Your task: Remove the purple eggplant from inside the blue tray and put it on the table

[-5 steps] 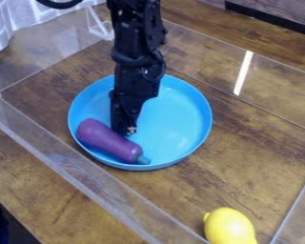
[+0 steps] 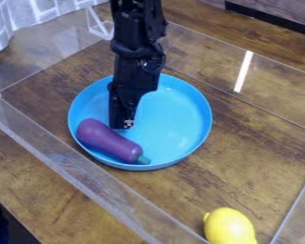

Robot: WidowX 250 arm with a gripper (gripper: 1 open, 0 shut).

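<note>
A purple eggplant [image 2: 110,142] lies in the near left part of the round blue tray [image 2: 183,119], its stem end pointing to the lower right. My black gripper [image 2: 122,121] comes down from the top of the view over the left half of the tray. Its tips are just behind the eggplant in the picture, and the eggplant is not between them. Dark fingers overlap in this view, so the gap between them is unclear.
A yellow object [image 2: 229,227] rests at the bottom right. A clear rail or wall [image 2: 66,157] runs diagonally past the tray's left side. Bare wooden table [image 2: 257,133] stretches to the right of the tray.
The gripper has shifted slightly up and away from the eggplant in the picture. The eggplant, tray and yellow object have not moved.
</note>
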